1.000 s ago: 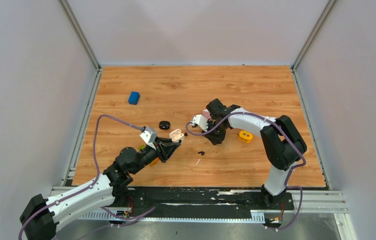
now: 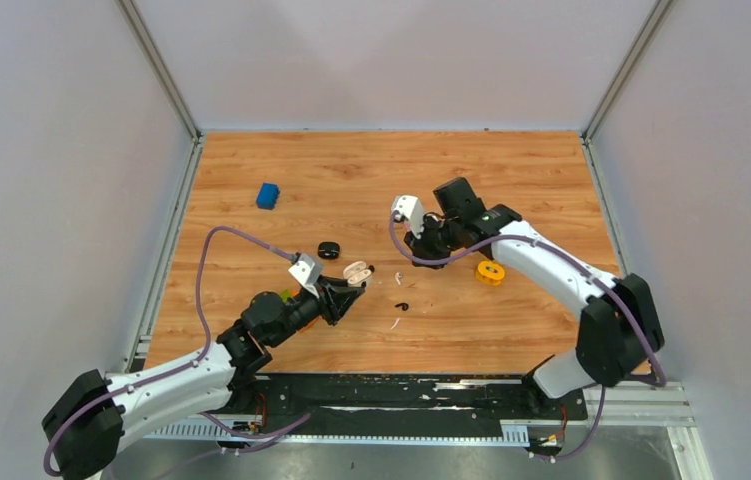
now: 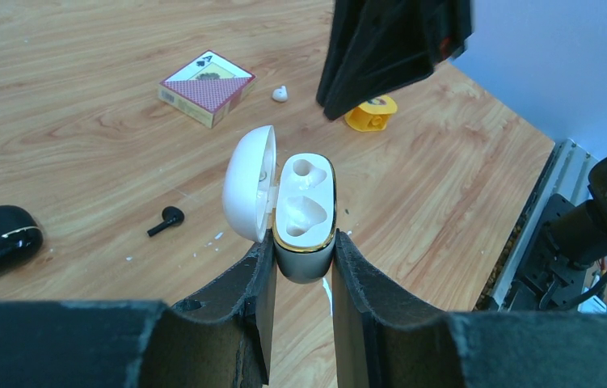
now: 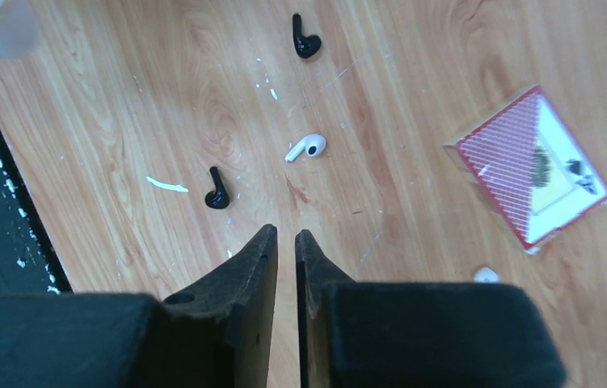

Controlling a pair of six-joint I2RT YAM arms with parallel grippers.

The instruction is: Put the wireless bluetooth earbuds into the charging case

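Note:
The white charging case point(image 3: 305, 212) has its lid up and both wells empty. My left gripper is shut on its lower end, holding it above the table. One white earbud point(image 4: 308, 146) lies on the wood between two black ones; in the top view this white earbud point(image 2: 399, 279) is right of the case. Another small white piece point(image 4: 486, 276), apparently the other earbud, is near the card box, partly blurred. My right gripper hangs over the table with a narrow gap between its fingers and nothing in it.
A black earbud point(image 4: 217, 194) and another black earbud point(image 4: 306, 42) lie loose nearby. A black case point(image 2: 329, 250), a card box point(image 3: 207, 87), a yellow object point(image 2: 490, 272) and a blue block point(image 2: 268, 196) also stand around. The far table is mostly clear.
My right gripper has moved back, away from the front edge, and slightly right, uncovering the white earbud. The left arm, with the case, has shifted only slightly.

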